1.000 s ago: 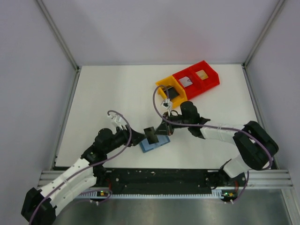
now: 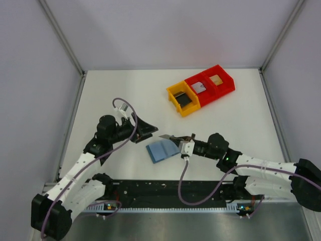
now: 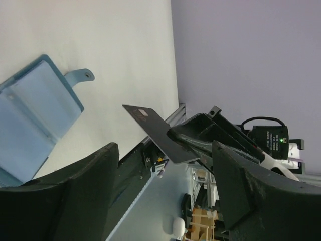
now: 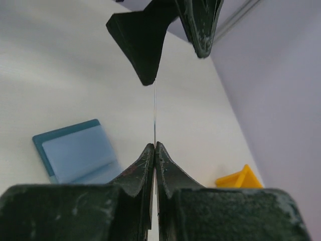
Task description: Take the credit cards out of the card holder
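A black card [image 3: 155, 131] is pinched by one end in my right gripper, which is shut on it. In the right wrist view the card shows edge-on as a thin line. From above, the card [image 2: 165, 136] points left out of the right fingers, over the table. My left gripper [image 2: 153, 130] stands open near its free end, its fingers [image 3: 108, 158] apart, and does not hold it. The blue card holder [image 2: 162, 150] lies spread on the table below both grippers; its pale inner side [image 3: 42, 103] and a strap show in the left wrist view.
At the back right stands a box with a yellow compartment [image 2: 174, 91] holding dark cards, and two red compartments [image 2: 224, 74] holding a whitish and a tan card. Much of the white table [image 2: 120, 90] is clear. The table's front edge lies near the holder.
Earlier the left gripper was close beside the card over the holder; it has moved back and up. The right gripper has turned, and the card now appears narrower from above.
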